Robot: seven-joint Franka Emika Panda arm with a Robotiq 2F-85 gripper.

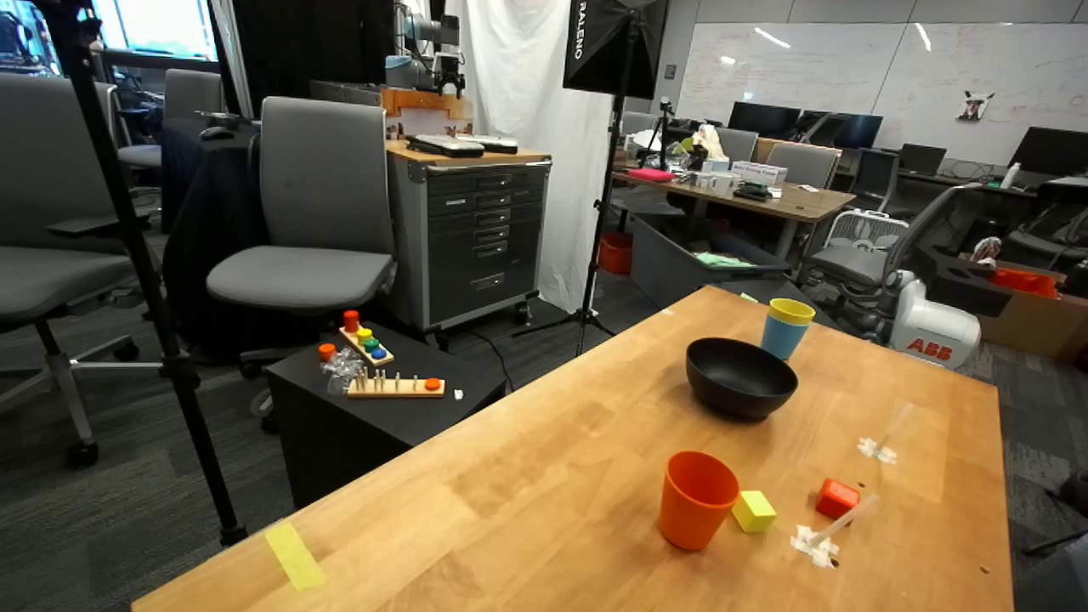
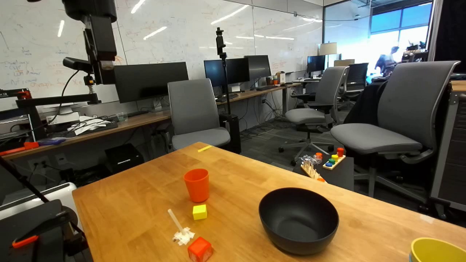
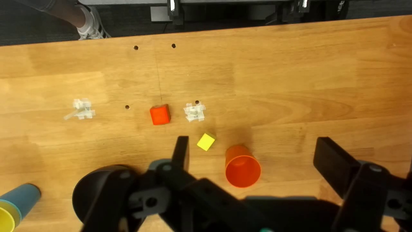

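My gripper is open high above the table, its two fingers wide apart and nothing between them; in exterior view 2 part of it shows at the upper left, and exterior view 1 does not show it. Below, in the wrist view, an orange cup (image 3: 233, 152) stands upright with a yellow cube (image 3: 205, 141) close by. A red cube (image 3: 160, 115) lies farther off to the left. The black bowl (image 2: 299, 218) is empty in exterior view 2, and the gripper's body hides part of it in the wrist view. Beyond the bowl, a yellow cup sits in a blue cup (image 1: 783, 337).
Two thin clear sticks stand in white tape patches (image 3: 194, 112) (image 3: 83, 108) near the red cube. Yellow tape (image 1: 295, 556) marks the table's far end. A black side stand (image 1: 398, 418) with peg toys is beside the table. Much of the wooden top (image 1: 490, 500) is bare.
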